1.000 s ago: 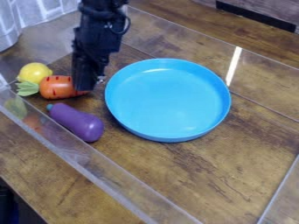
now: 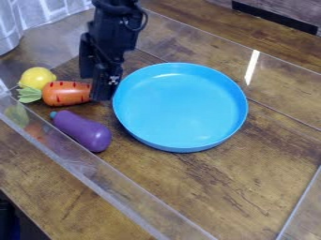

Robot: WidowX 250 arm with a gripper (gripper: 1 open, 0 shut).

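Observation:
The black gripper (image 2: 98, 77) reaches down from the top of the view, open, its fingertips low around the right part of an orange toy carrot (image 2: 66, 93) with a green top. Whether they touch it is hard to tell. A yellow lemon (image 2: 37, 77) lies behind the carrot, a purple eggplant (image 2: 81, 129) in front of it. A round blue plate (image 2: 179, 106) sits to the right.
A clear plastic barrier (image 2: 113, 197) runs along the left and front. Bare wooden table (image 2: 238, 187) is free to the right and in front of the plate. A white object stands at the top left.
The gripper has moved a little to the right at the carrot's right end. The carrot, lemon, eggplant and plate look unmoved.

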